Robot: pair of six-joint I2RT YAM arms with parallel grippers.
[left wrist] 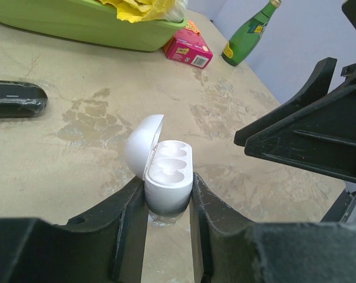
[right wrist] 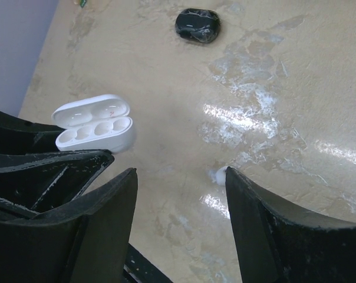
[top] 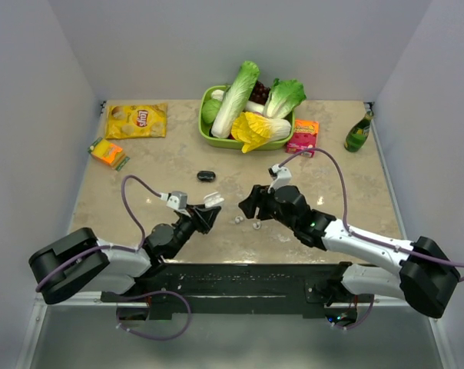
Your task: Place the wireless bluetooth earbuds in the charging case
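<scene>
The white charging case (left wrist: 168,171) is up off the table, lid open and empty sockets showing, with my left gripper (top: 210,210) shut on its lower part. In the right wrist view the case (right wrist: 96,134) is at the left, beside the black fingers (right wrist: 60,171) of the left gripper. To the right of the case my right gripper stands open, nothing between its fingers. A white earbud (top: 238,220) lies on the table, and a second white earbud (top: 256,225) is just right of it. One earbud (right wrist: 221,175) shows partly behind the right finger's tip.
A black oval case (top: 206,176) lies on the table behind the grippers. Farther back are a green basket (top: 203,131) of vegetables, a chips bag (top: 137,121), a red box (top: 302,138) and a green bottle (top: 358,132). The table between them is largely clear.
</scene>
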